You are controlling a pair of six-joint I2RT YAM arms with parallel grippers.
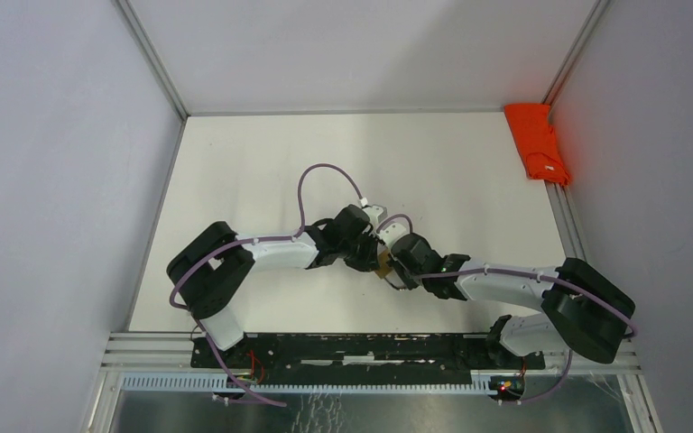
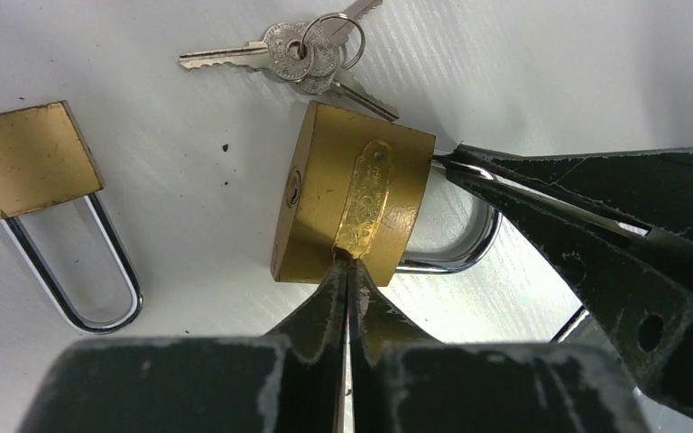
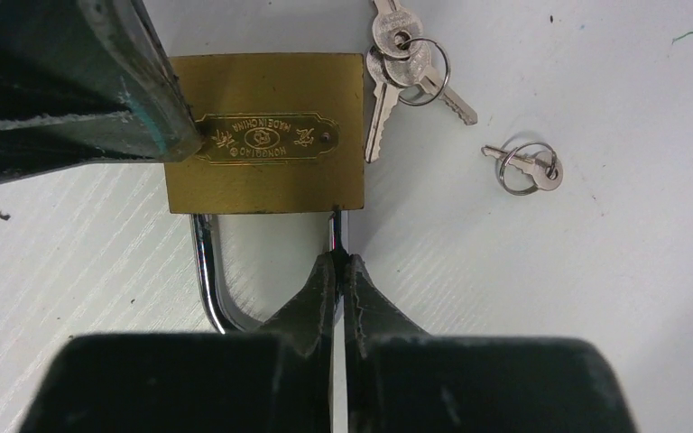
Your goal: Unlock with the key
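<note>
A large brass padlock (image 2: 388, 180) (image 3: 271, 189) lies on the white table between both grippers. My left gripper is shut, its tips at the brass body's edge. My right gripper is shut with its tips on the shackle (image 2: 433, 268) beside the body. Several keys on a ring (image 2: 298, 56) lie by the padlock, and a small key with its own ring (image 3: 537, 167) lies apart. A smaller padlock (image 2: 32, 158) with a long shackle lies in the left wrist view.
An orange folded cloth (image 1: 534, 140) rests at the back right corner. The back of the table (image 1: 253, 153) is otherwise clear; walls bound the sides.
</note>
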